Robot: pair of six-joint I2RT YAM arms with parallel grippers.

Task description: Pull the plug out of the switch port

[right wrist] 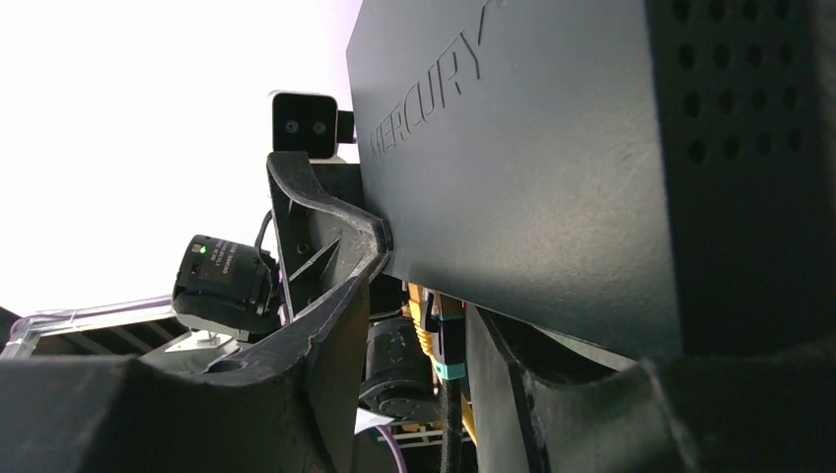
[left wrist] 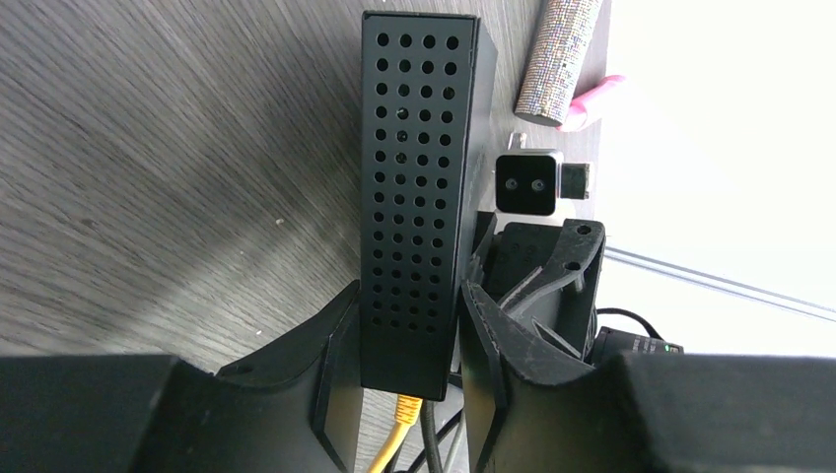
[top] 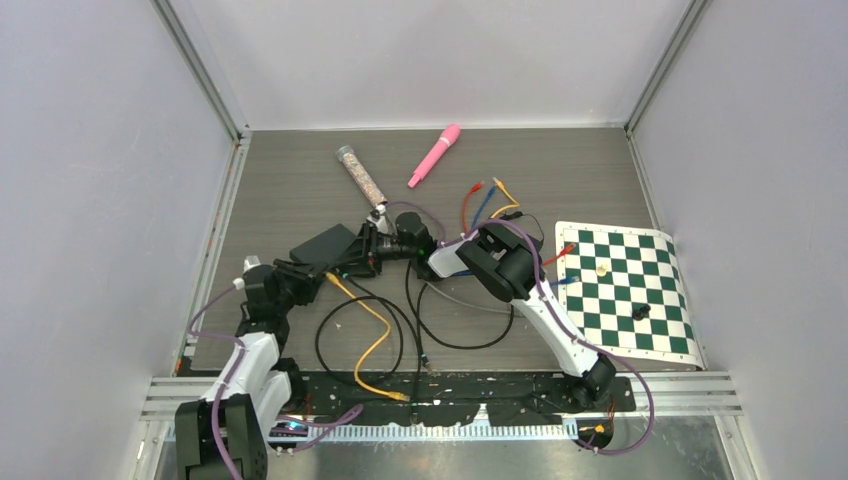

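The black switch (top: 322, 243) lies at the table's left, both grippers at it. In the left wrist view its perforated end (left wrist: 409, 187) sits between the fingers of my left gripper; whether they grip it is unclear. My right gripper is beneath the MERCURY-marked face (right wrist: 513, 168), fingers apart around a black cable (right wrist: 451, 414) with a teal band, at the port side; whether it holds it cannot be told. A yellow cable (left wrist: 392, 441) also runs from that side. The black cable's plug is mostly hidden.
A bead-filled tube (top: 360, 172) and pink microphone (top: 435, 154) lie at the back. A checkered mat (top: 625, 320) is on the right, loose coloured cables in the middle right, looped black cables (top: 470, 346) at the front. The back left is clear.
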